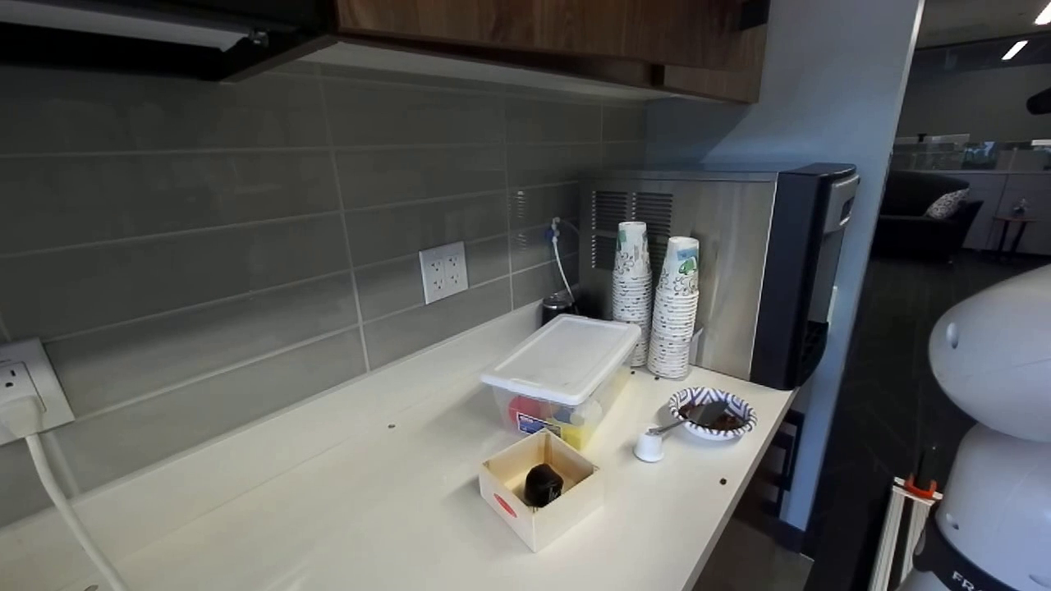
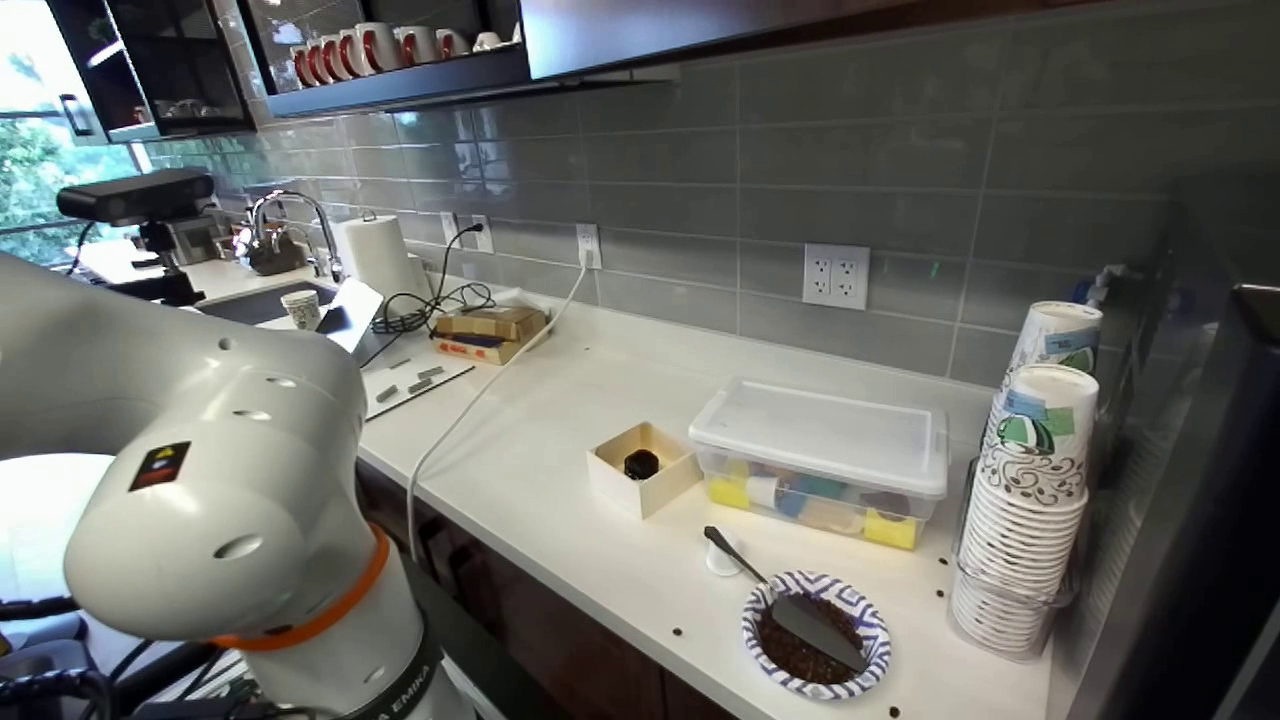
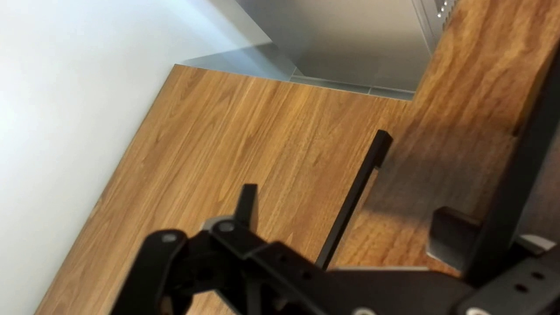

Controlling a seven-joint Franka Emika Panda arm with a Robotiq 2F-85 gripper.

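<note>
In the wrist view my gripper stands open, its two dark fingers wide apart. Past the gap lie wood-grain cabinet doors, one with a slim black handle that appears between the fingers. Nothing is held. A second black bar, apparently the other door's handle, crosses the right side near the right finger; whether they touch I cannot tell. In exterior view 1 a wooden cabinet door juts a little from the upper cabinet. The gripper itself is outside both exterior views.
Below on the counter are an open wooden box holding a black item, a lidded clear bin, stacked paper cups and a patterned bowl with a dark spatula. A steel machine stands at the end.
</note>
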